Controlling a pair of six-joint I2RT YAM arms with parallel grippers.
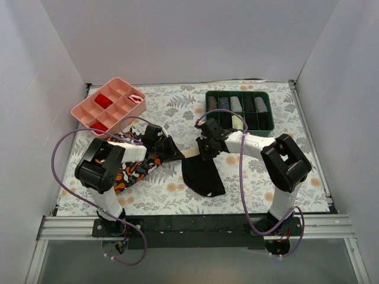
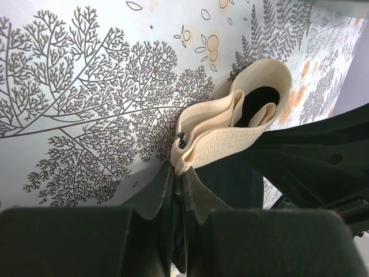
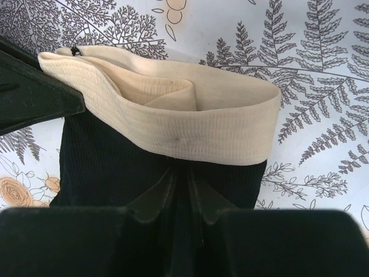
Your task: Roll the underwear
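Black underwear (image 1: 201, 177) with a beige waistband (image 1: 190, 152) lies folded on the patterned table, its waistband towards the back. My left gripper (image 1: 180, 156) is at the waistband's left end; in the left wrist view its fingers are shut on the beige band (image 2: 222, 144), which stands up in folded layers. My right gripper (image 1: 207, 157) is over the right part of the garment, just below the band (image 3: 196, 135). Its dark fingers blend into the black cloth (image 3: 104, 156) in the right wrist view, so whether they are apart or closed is unclear.
A pink divided box (image 1: 89, 109) with red items stands back left. The green divided box (image 1: 269, 121) at the back right holds several rolled items. Orange, black and white patterned cloth (image 1: 133, 174) lies under the left arm. Bare table (image 1: 254, 189) shows right of the underwear.
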